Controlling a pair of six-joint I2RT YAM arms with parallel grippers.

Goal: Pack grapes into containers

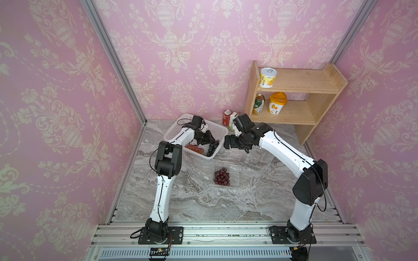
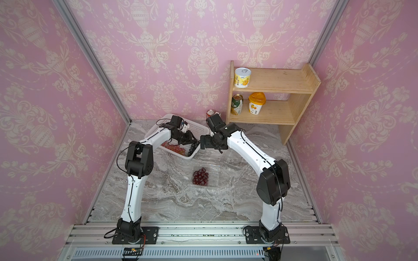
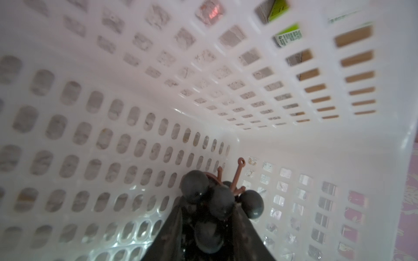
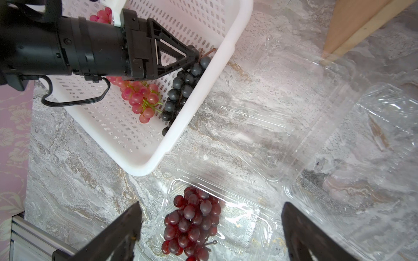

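A white perforated basket [image 4: 145, 163] holds red grapes [image 4: 139, 99] and black grapes [image 4: 174, 93]. My left gripper reaches into it, its fingers around the upper end of the black bunch; whether they grip is unclear. A clear container with dark red grapes [image 4: 193, 217] stands in front of the basket. My right gripper hovers open above it and beside the basket, nothing between its fingers. Empty clear containers [image 4: 357, 174] lie to the right of the basket in the right wrist view.
A wooden shelf [image 1: 291, 116] with cans and a tub stands at the back right. A red can [image 1: 226, 116] and a carton stand behind the basket. The front left of the marble table is clear.
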